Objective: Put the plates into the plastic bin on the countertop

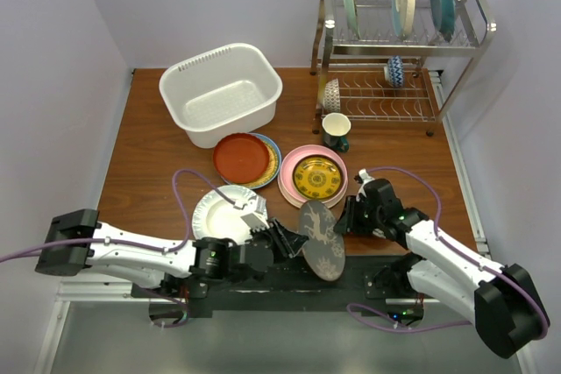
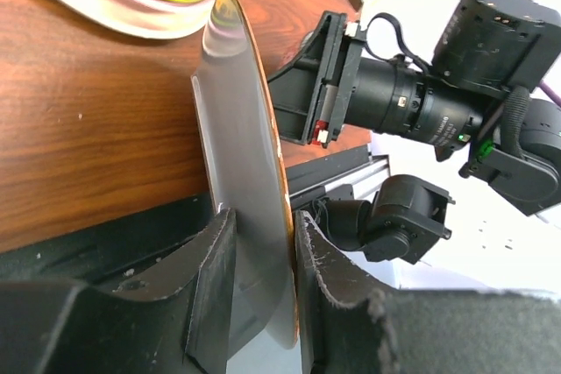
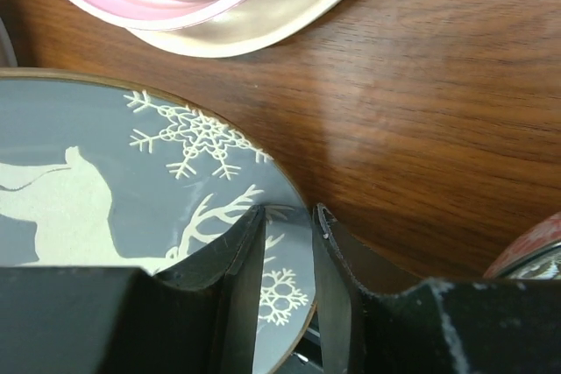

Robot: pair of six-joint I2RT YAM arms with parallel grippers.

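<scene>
The grey plate [image 1: 323, 256] with white deer and snowflake figures stands tilted steeply between my two grippers at the counter's front edge. My left gripper is open, its fingers on either side of the plate's edge. At the opposite side, my right gripper is parted slightly around the plate's rim; whether its fingers press on it cannot be told. The white plastic bin [image 1: 263, 115] is empty at the back left. A yellow plate [image 1: 317, 178] lies on a pink plate [image 1: 288, 172], and a red-brown plate [image 1: 240, 158] sits on another stack.
A white plate [image 1: 210, 216] lies beside my left arm. The metal dish rack [image 1: 329, 41] at the back right holds upright plates and cups. A green-and-white mug [image 1: 336, 131] stands near it. Bare counter [image 1: 131, 142] shows at left.
</scene>
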